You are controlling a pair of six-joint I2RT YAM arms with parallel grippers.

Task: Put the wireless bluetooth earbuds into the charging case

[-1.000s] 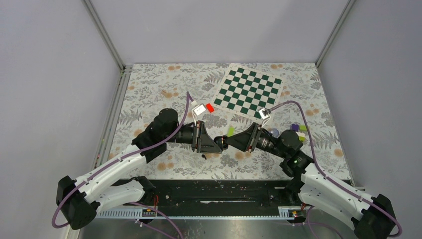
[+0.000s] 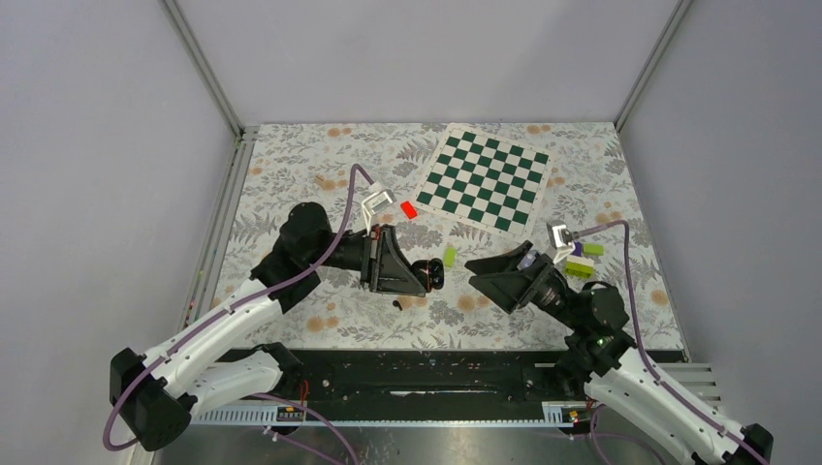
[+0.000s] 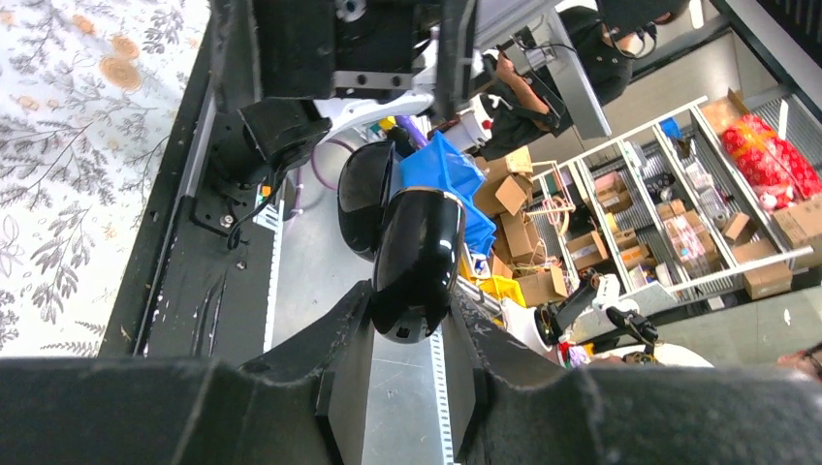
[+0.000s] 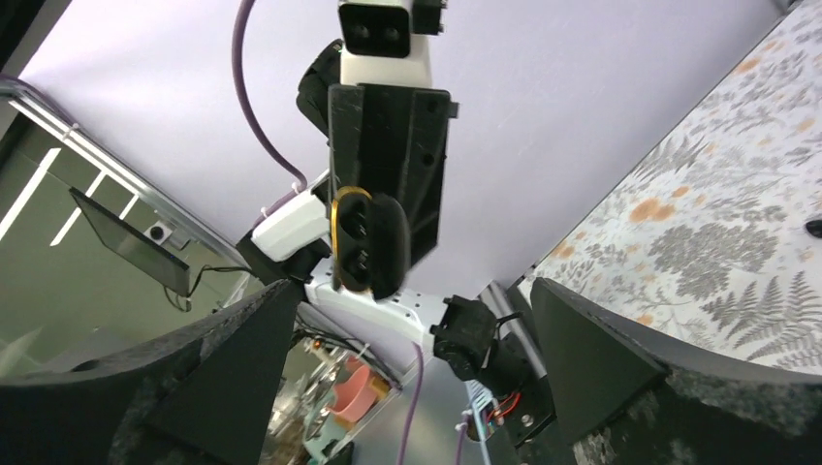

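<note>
The black earbud case (image 3: pixel 416 260), glossy and with its lid up, is held in my shut left gripper (image 2: pixel 423 278), above the table's middle. In the right wrist view the case (image 4: pixel 368 237) shows a gold rim and dark wells inside. My right gripper (image 2: pixel 477 280) is open to the right of it, apart from it, with nothing between its fingers in its wrist view. A small black piece, likely an earbud (image 2: pixel 397 305), lies on the table below the left gripper.
A checkerboard (image 2: pixel 482 179) lies at the back. A red block (image 2: pixel 409 210), a light green piece (image 2: pixel 450 256) and several coloured blocks (image 2: pixel 582 264) lie on the floral table (image 2: pixel 291 174). The left rear of the table is clear but for a small tan block.
My right gripper has pulled back to the right, away from the case. My left gripper has shifted slightly, still with the case, which now shows more clearly.
</note>
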